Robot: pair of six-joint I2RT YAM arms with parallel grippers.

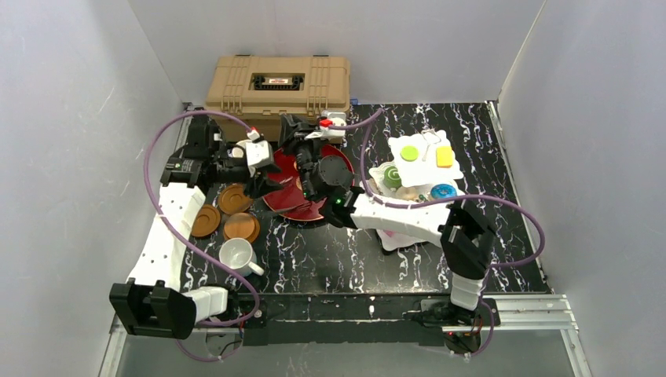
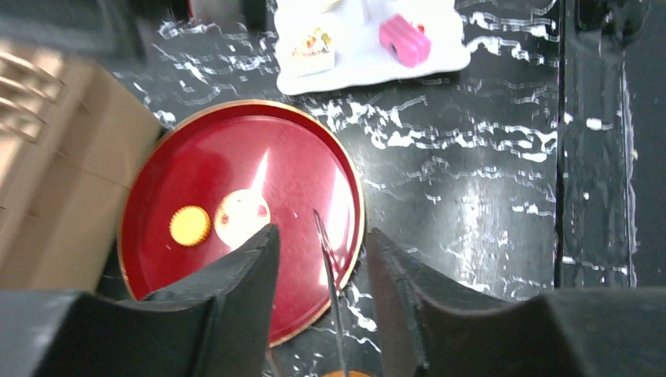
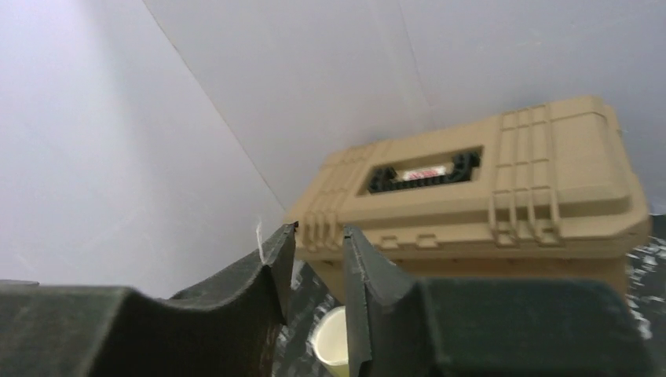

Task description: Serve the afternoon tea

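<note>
Over the left part of the red plate (image 1: 334, 208), my left gripper (image 1: 265, 186) points right with its fingers apart. In the left wrist view a thin dark metal utensil (image 2: 325, 251) shows in line with the gap between its fingers, reaching over the plate; contact is unclear. My right gripper (image 1: 289, 129) is over the plate's back edge, turned toward the case. In the right wrist view its fingers stand close, a thin bright sliver (image 3: 260, 242) beside one; what they hold is unclear. A round yellow piece (image 2: 190, 225) lies on the plate, beside the gold emblem printed on it.
The tan case (image 1: 236, 78) blocks the back. Brown coasters (image 1: 206, 221) and a white cup (image 1: 235, 255) are on the left. A pale yellow cup (image 3: 331, 338) is near the case. The white tiered stand (image 1: 416, 171) with toy sweets fills the right; the front middle is free.
</note>
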